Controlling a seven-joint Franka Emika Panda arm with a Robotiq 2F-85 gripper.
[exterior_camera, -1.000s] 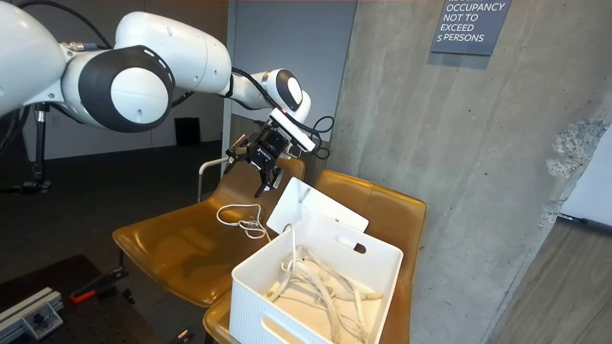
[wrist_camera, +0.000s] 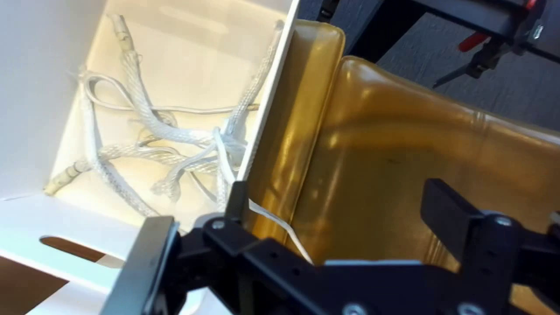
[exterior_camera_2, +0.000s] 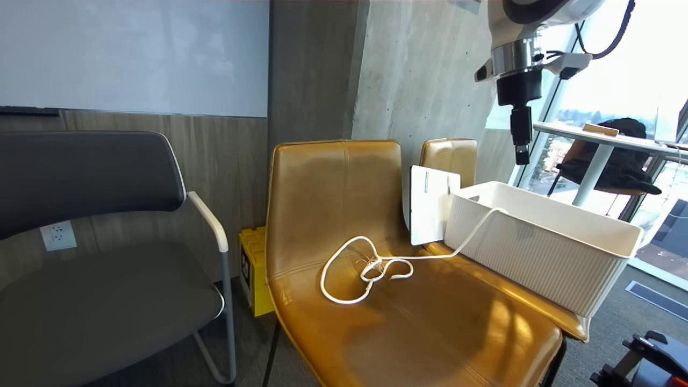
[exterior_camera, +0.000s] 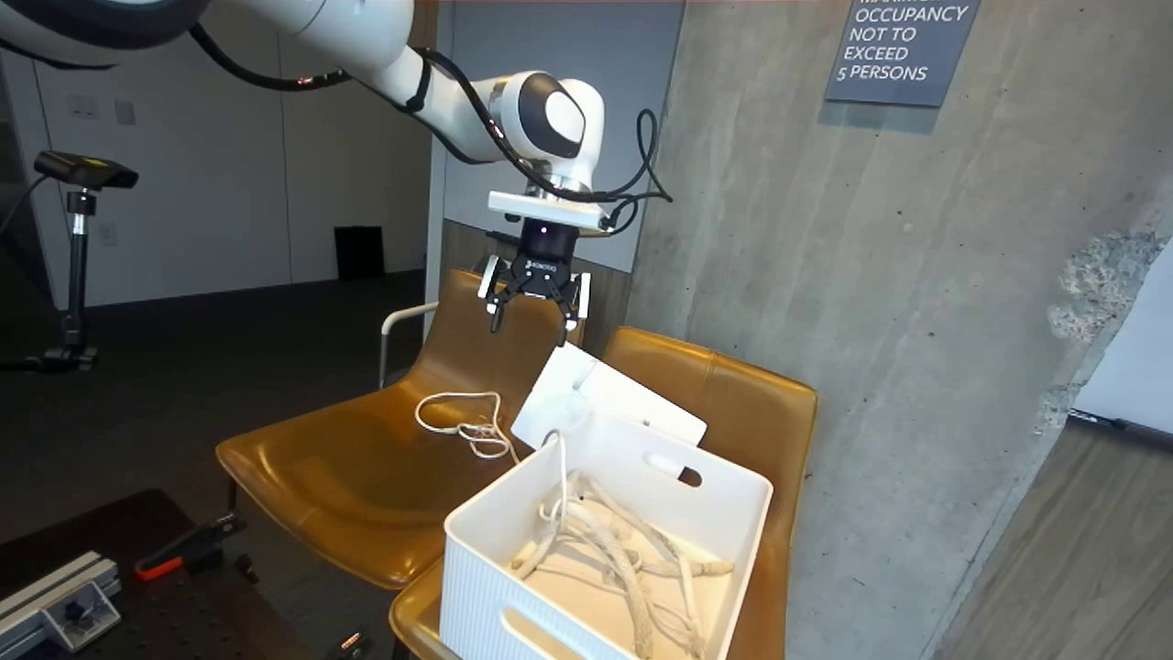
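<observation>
High above the chairs, my gripper (exterior_camera: 531, 326) points downward, open, with nothing between its fingers. Below it stands a white ribbed box (exterior_camera_2: 525, 248) on the right-hand tan chair. Inside the box lie several whitish ropes (wrist_camera: 173, 131), tangled, some with taped ends. One thin white cord (exterior_camera_2: 474, 231) runs over the box's rim and ends in a loose loop (exterior_camera_2: 348, 301) on the left tan chair's seat. A white flat panel (exterior_camera: 616, 394) leans against the chair back behind the box. In the wrist view the fingers (wrist_camera: 443, 210) hang over the box edge and the seat, apart from the cord.
The left tan chair (exterior_camera: 319, 484) has a mostly bare seat. A concrete wall (exterior_camera: 935, 330) rises behind the box. A dark armchair (exterior_camera_2: 97, 290) stands at the left in exterior view 2. Tools and a metal rail (exterior_camera: 55, 605) lie at the lower left in exterior view 1.
My gripper has risen and moved right, turning from a slanted pose to pointing nearly straight down. The arm's upper links have lifted. The box, ropes, cord and panel look unmoved.
</observation>
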